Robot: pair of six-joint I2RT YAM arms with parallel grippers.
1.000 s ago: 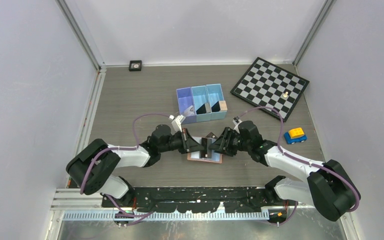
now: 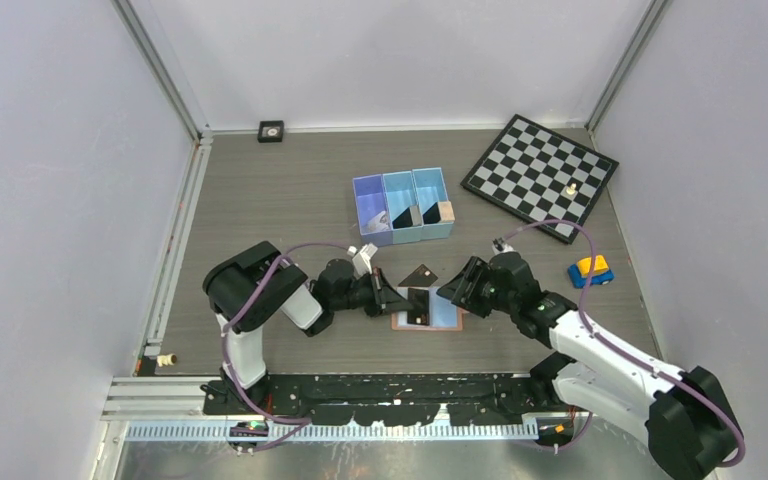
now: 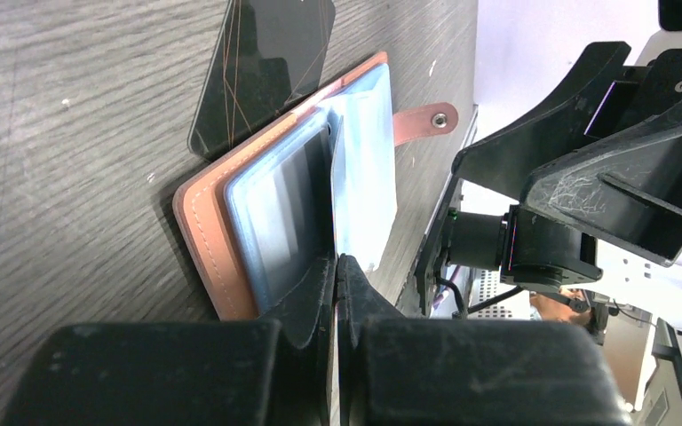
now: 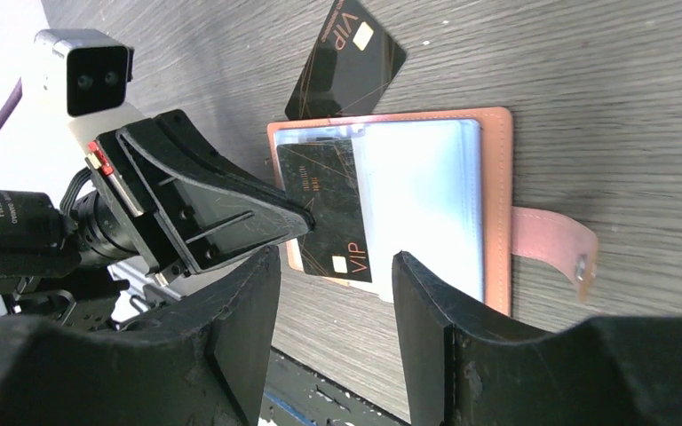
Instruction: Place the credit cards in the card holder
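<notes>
The open card holder (image 4: 495,151) has a tan cover, strap and clear blue sleeves (image 4: 422,200). A black VIP card (image 4: 329,213) lies over its left side in the right wrist view. A second card (image 4: 346,67) lies on the table just behind it. My left gripper is shut, its tips at the holder's sleeve edge; whether anything thin is between them is unclear. My right gripper hovers over the holder's right side, fingertips apart with nothing visible between them.
Blue bins (image 2: 400,185) stand behind the holder. A chessboard (image 2: 520,170) lies back right, a toy car (image 2: 591,272) at the right, a small black box (image 2: 270,131) back left. The left back of the table is clear but for the small black box.
The holder has shifted rightward with my left gripper. My right gripper has pulled back to the right, away from the holder's middle.
</notes>
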